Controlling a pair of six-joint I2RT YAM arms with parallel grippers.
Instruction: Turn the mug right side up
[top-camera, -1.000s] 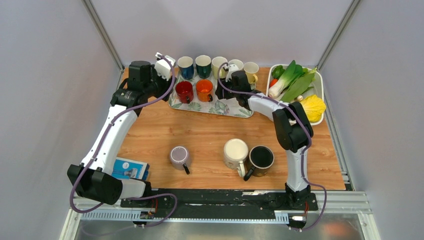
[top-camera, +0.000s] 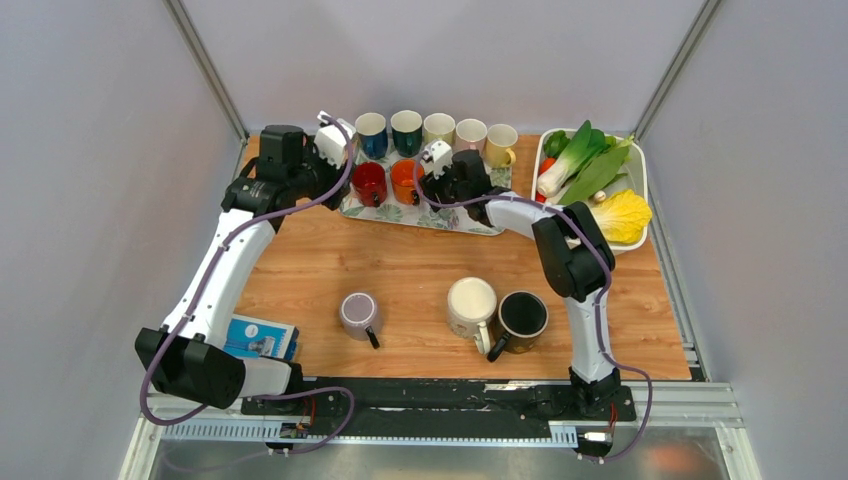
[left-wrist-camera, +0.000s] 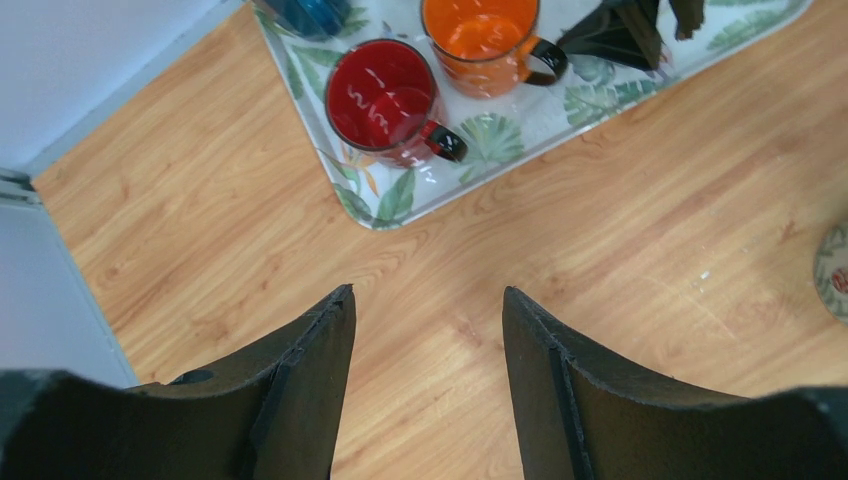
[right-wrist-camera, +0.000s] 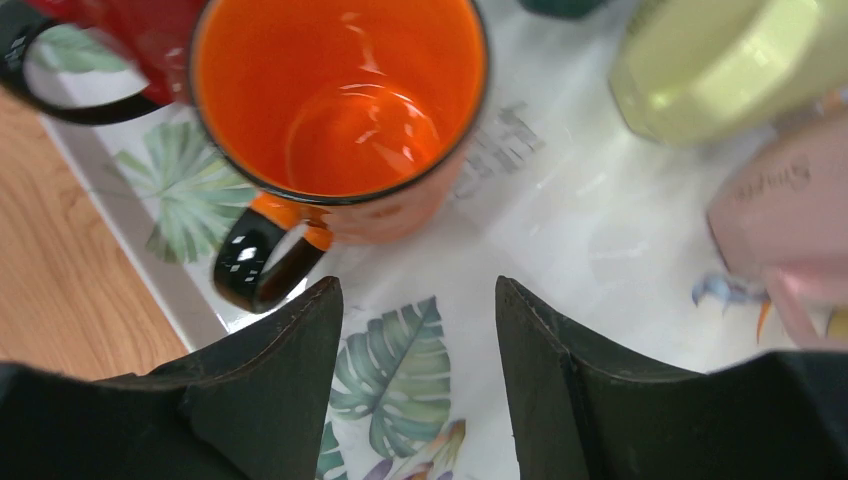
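On the leaf-patterned tray (top-camera: 460, 224) the orange mug (right-wrist-camera: 330, 140) stands upright, handle toward my right gripper, which is open just beside it with nothing between its fingers. The red mug (left-wrist-camera: 380, 95) stands upright beside it. My left gripper is open over bare wood at the tray's left, holding nothing. In the front of the top view are a lilac mug (top-camera: 358, 312), a cream mug (top-camera: 469, 302) and a dark mug (top-camera: 522, 316); whether each is upside down is hard to tell.
Several mugs (top-camera: 406, 127) line the tray's back. A white bin of vegetables (top-camera: 620, 212) stands at the right, a blue box (top-camera: 258, 335) at front left. The middle of the table is clear.
My right gripper has moved left toward the orange mug over the last second. My left gripper has shifted slightly. The mugs in front look unmoved.
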